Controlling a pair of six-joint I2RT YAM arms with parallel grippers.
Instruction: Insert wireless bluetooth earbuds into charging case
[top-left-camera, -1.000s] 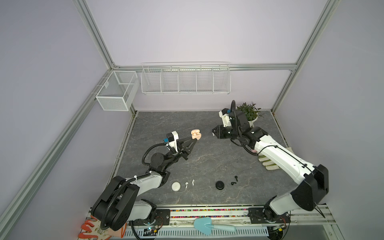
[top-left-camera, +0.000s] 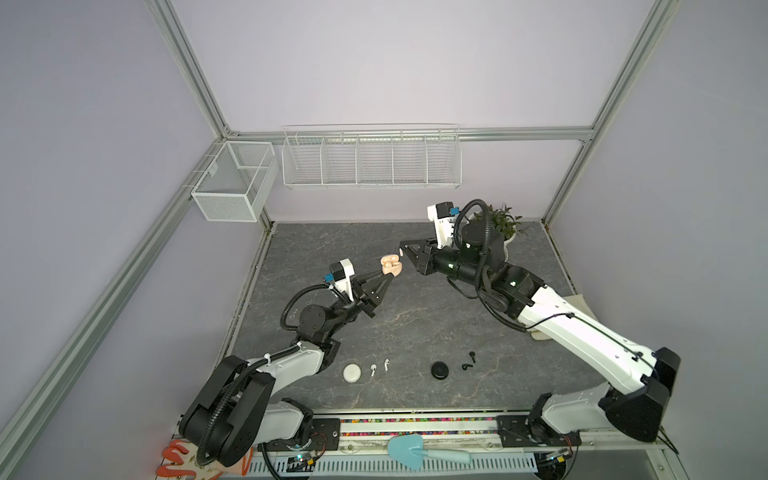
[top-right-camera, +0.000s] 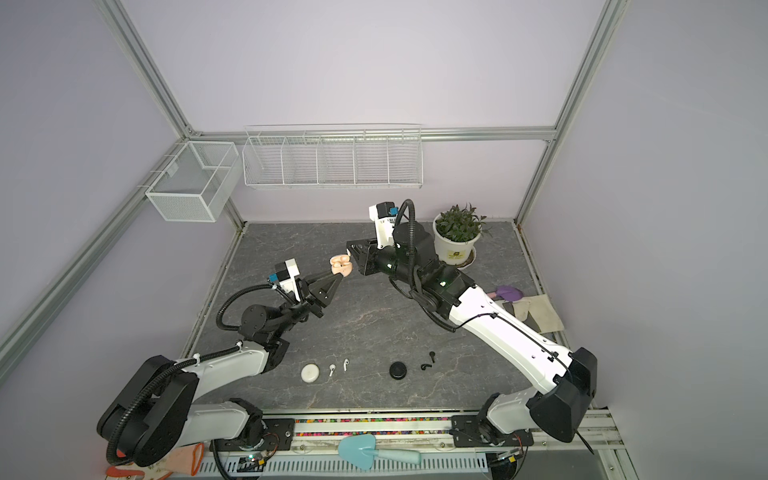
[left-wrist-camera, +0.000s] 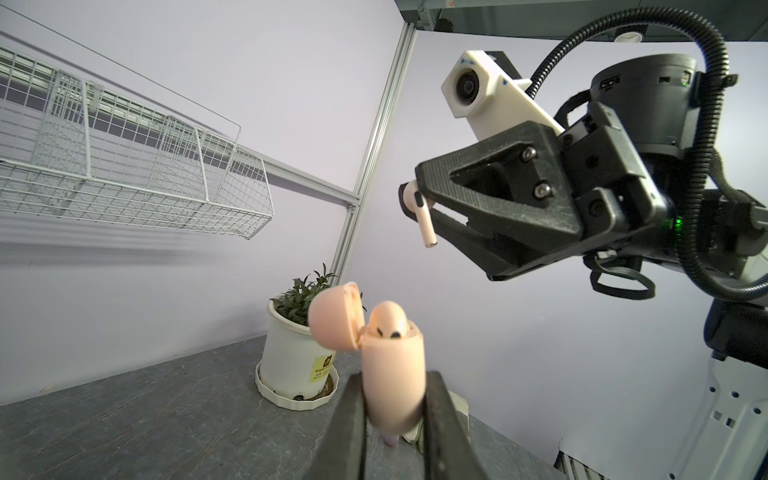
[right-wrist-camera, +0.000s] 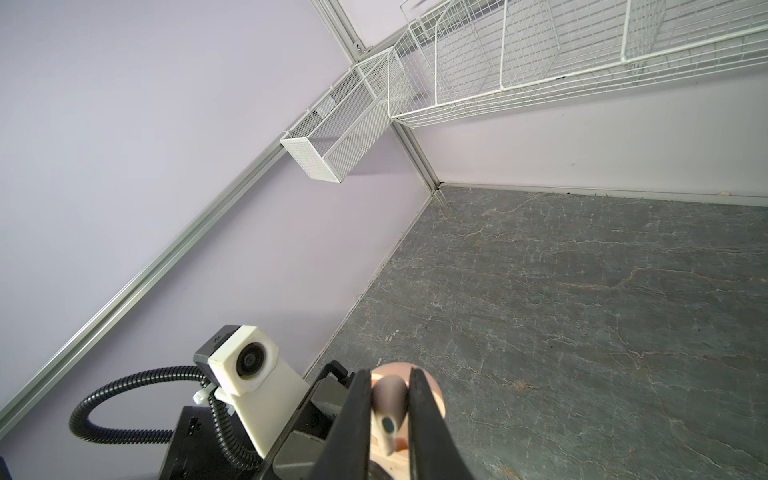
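A small pink charging case (left-wrist-camera: 393, 376) stands upright with its lid (left-wrist-camera: 336, 316) flipped open, and my left gripper is shut on its body. One pink earbud head (left-wrist-camera: 389, 320) shows in the case's mouth. My right gripper is shut on another pink earbud (left-wrist-camera: 422, 214), stem hanging down, above and to the right of the case, apart from it. In the right wrist view that earbud (right-wrist-camera: 389, 400) lies between the fingertips and covers part of the open case (right-wrist-camera: 428, 384) behind it.
On the table's front part lie a white round case (top-left-camera: 352, 373), two white earbuds (top-left-camera: 373, 370), a black round case (top-left-camera: 439, 370) and black earbuds (top-left-camera: 467, 366). A potted plant (top-right-camera: 454, 240) stands at back right. Mid-table is clear.
My right gripper has moved left and somewhat up with its earbud, closer to the pink case. The left gripper and case have hardly moved.
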